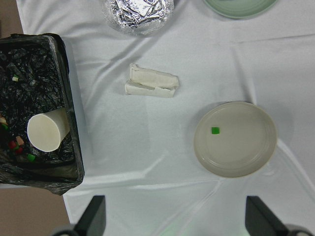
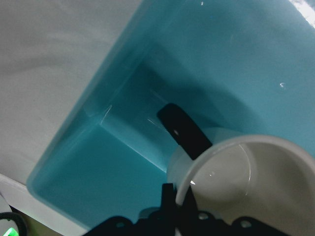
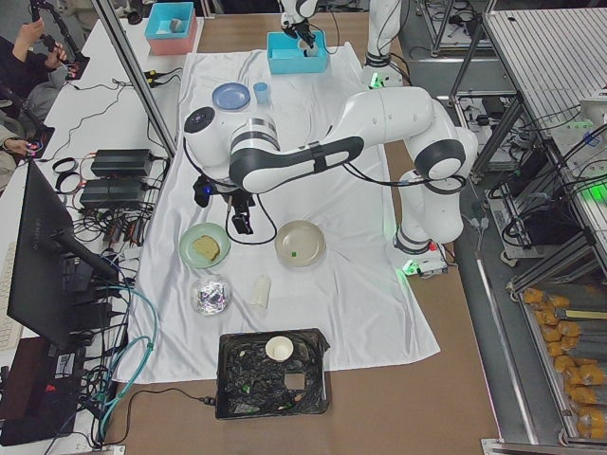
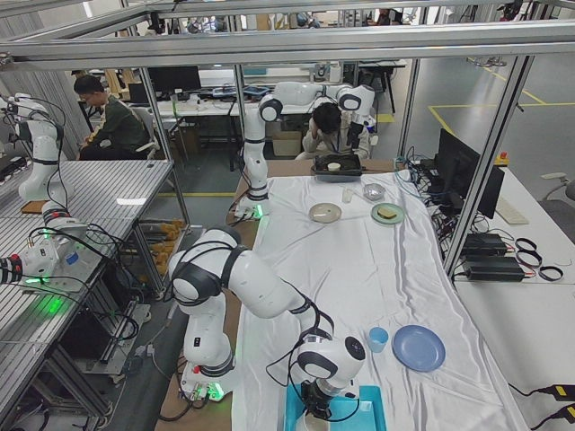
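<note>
My left gripper hangs open and empty above the white cloth, over a beige plate (image 1: 235, 150) with a small green piece, a crumpled white wrapper (image 1: 151, 81) and a foil bowl (image 1: 138, 12). A black-lined tray (image 1: 34, 78) holds a white cup (image 1: 48, 132) standing upright and small coloured scraps. A green plate (image 3: 218, 237) carries a bread slice (image 3: 205, 248). In the right wrist view my right gripper is shut on the wall of a beige cup (image 2: 266, 187), which is low in a blue bin (image 2: 113, 167).
A blue plate (image 4: 419, 348) and a blue cup (image 4: 377, 338) lie beside the blue bin. A monitor (image 3: 43, 265) and cables crowd the side table at left. The middle of the cloth is clear.
</note>
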